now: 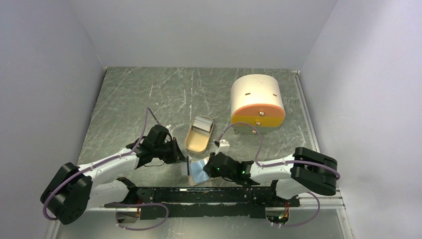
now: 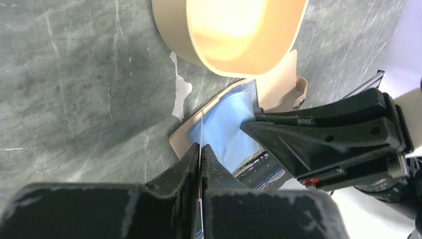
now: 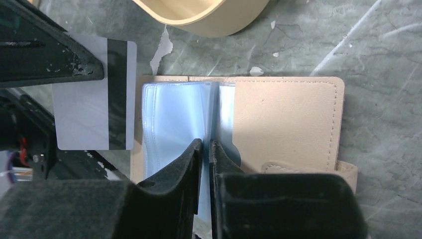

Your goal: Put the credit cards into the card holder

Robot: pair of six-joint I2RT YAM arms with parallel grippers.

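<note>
The card holder lies open near the table's front edge, its tan cover (image 3: 288, 114) to the right and a light-blue pocket (image 1: 198, 175) on its left side. My right gripper is shut on a raised fold of that blue pocket (image 3: 174, 117). Left of the holder, my left gripper (image 1: 182, 160) is shut on a grey-white credit card (image 3: 79, 122) with a black stripe, held beside the pocket's left edge. In the left wrist view the card appears edge-on as a thin line between the left fingers. More cards (image 1: 202, 124) rest in the tan box (image 1: 197, 145).
The tan box stands just behind the holder, close to both grippers. At the back right is a rounded drawer cabinet (image 1: 257, 99) with orange and yellow fronts. Bare marble-pattern table (image 1: 134, 94) stretches across the back left.
</note>
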